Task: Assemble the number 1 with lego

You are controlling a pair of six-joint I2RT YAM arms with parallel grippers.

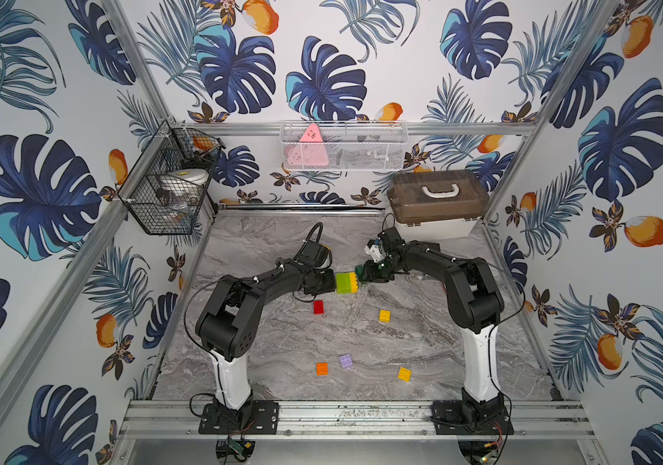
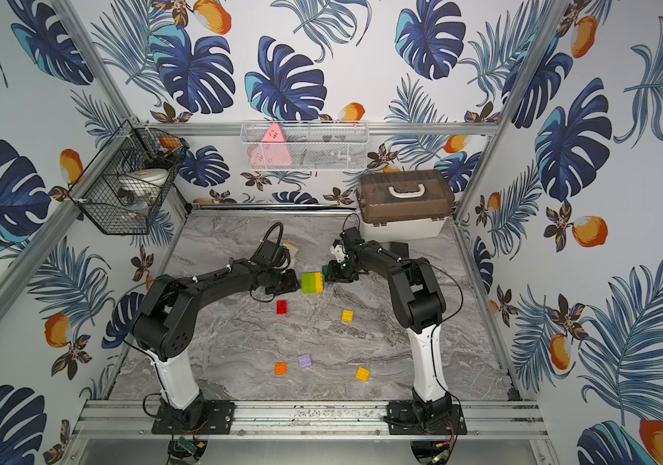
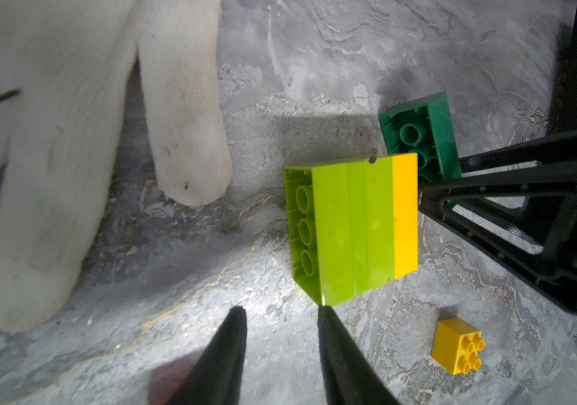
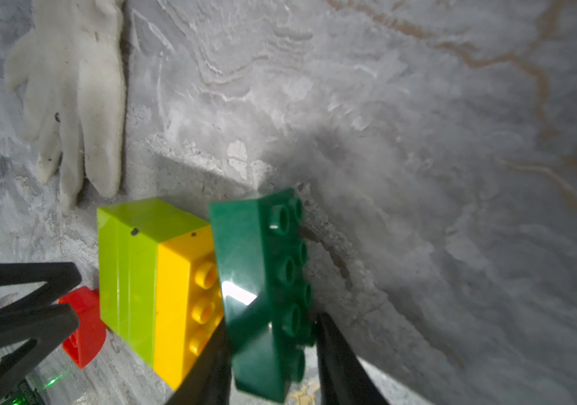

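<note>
A lime and yellow brick stack lies mid-table. Beside its yellow end lies a dark green brick, its studs facing away from the stack. My right gripper is around the green brick, one finger at each side; whether it grips cannot be told. My left gripper hangs left of the stack, open with nothing between its fingertips. A red brick lies below the stack in the top views, and a yellow brick lies to its lower right.
A white glove lies behind the stack. Orange, purple and yellow bricks lie near the front edge. A lidded box stands at the back right; the front left is mostly clear.
</note>
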